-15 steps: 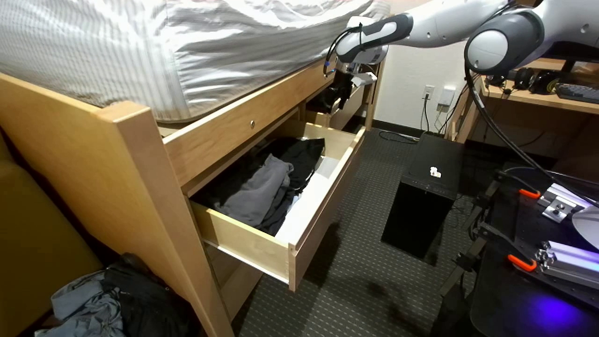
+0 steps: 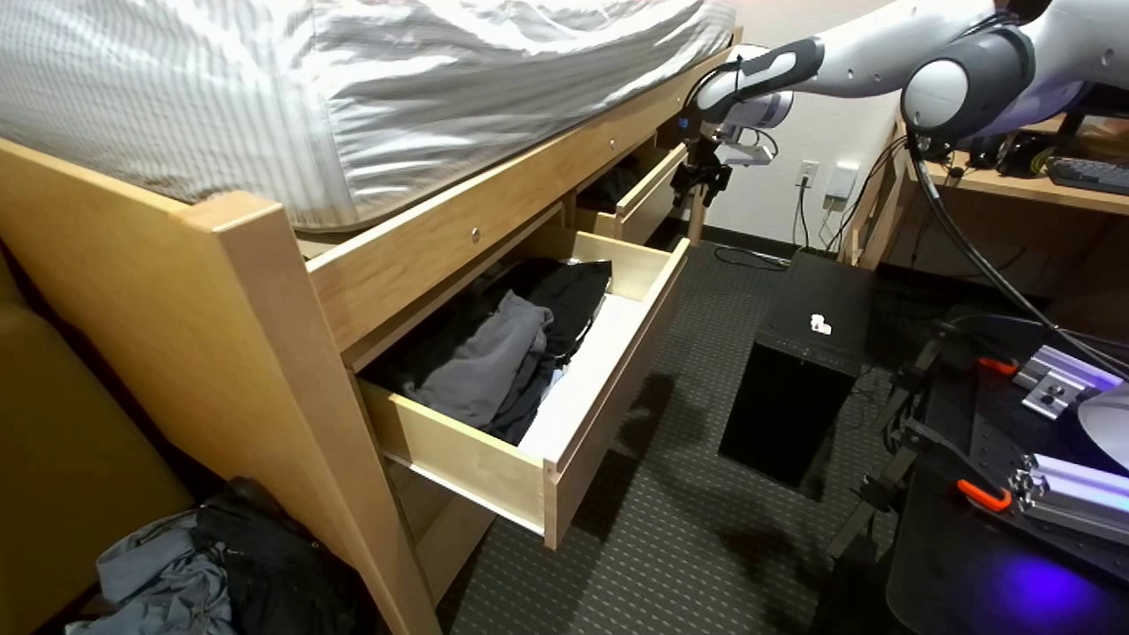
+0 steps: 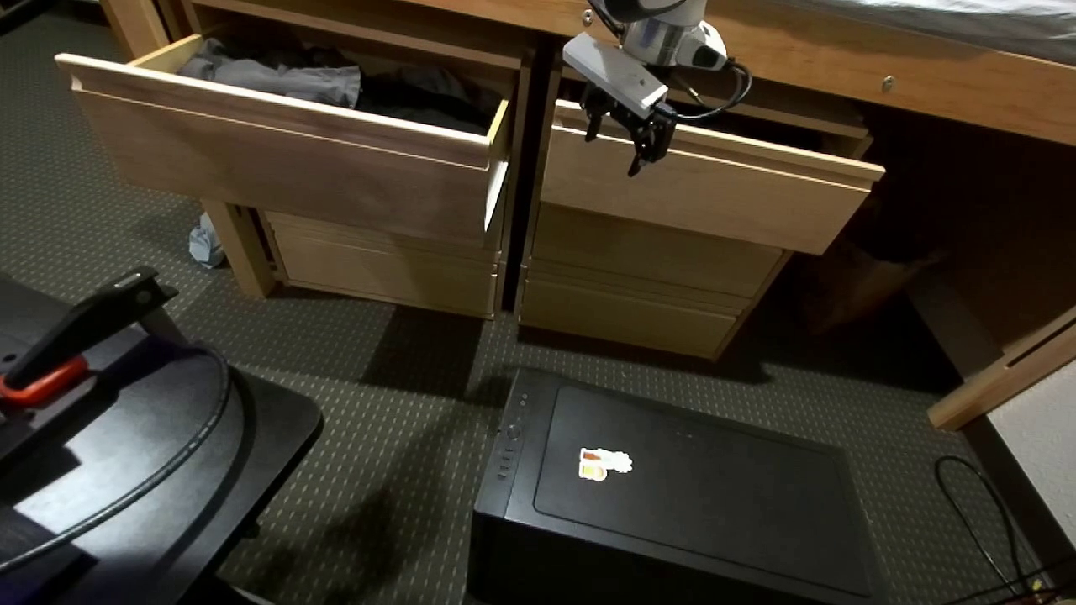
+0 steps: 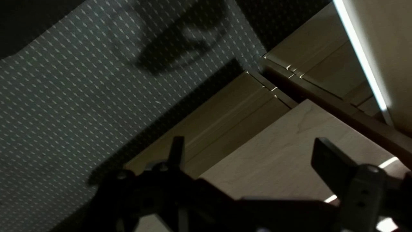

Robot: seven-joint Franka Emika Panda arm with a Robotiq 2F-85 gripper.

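My gripper [image 3: 614, 149] stands open in front of the partly pulled-out drawer [image 3: 696, 197], near that drawer's top edge. In the wrist view its two dark fingers [image 4: 176, 152] are wide apart, with nothing held between them; the wooden drawer front [image 4: 285, 150] lies beyond them. The other upper drawer [image 2: 624, 365] is pulled far out. Grey cloth [image 2: 487, 354] and black cloth [image 2: 571, 291] lie inside it, toward its back. The far drawer's contents are mostly hidden in shadow.
A black computer case [image 3: 696, 484] stands on the carpet facing the drawers. The black table [image 2: 1005, 571] with clamps is at the right. More clothes [image 2: 222, 561] lie beside the bed post. Carpet [image 3: 403, 393] between the drawers and the case is clear.
My arm has moved right in exterior view 1, taking the gripper from over the far drawer's opening to outside its front. Both drawers look about as far out as before.
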